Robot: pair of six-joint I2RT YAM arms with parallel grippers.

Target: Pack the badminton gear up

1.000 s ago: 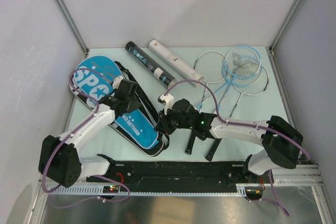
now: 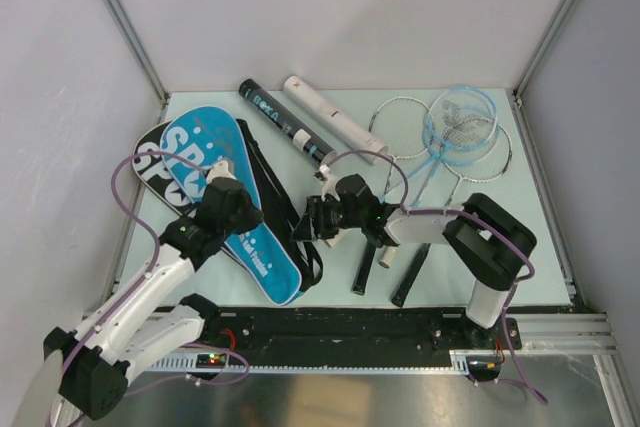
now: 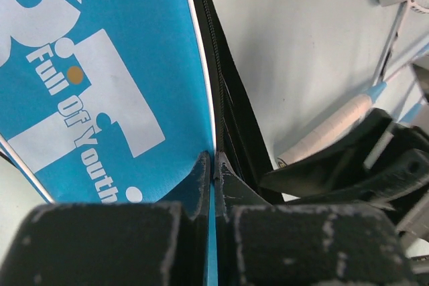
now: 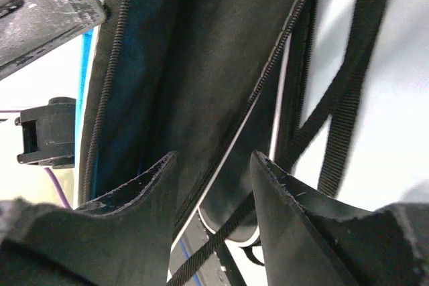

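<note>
A blue-and-black racket bag [image 2: 195,137] with white lettering lies slanted on the left of the table. Along its right side the blue panel is raised, and the dark inside shows in the right wrist view. My left gripper is shut on the thin white-trimmed edge of that panel. To its right, my right gripper stands open over the black opposite edge and a strap [image 4: 234,216], its fingers apart. Several rackets, one with a blue head [image 2: 462,127], lie on the right of the table.
A black shuttlecock tube [image 2: 285,117] and a white tube [image 2: 332,115] lie at the back, slanting beside the bag. Dark racket handles [image 2: 410,277] point at the front edge. The back middle of the table [image 2: 365,102] has the two tubes on it.
My left gripper has drawn the blue panel up and toward the front, and more of the bag's dark inside shows. The right gripper came lower to the bag's edge.
</note>
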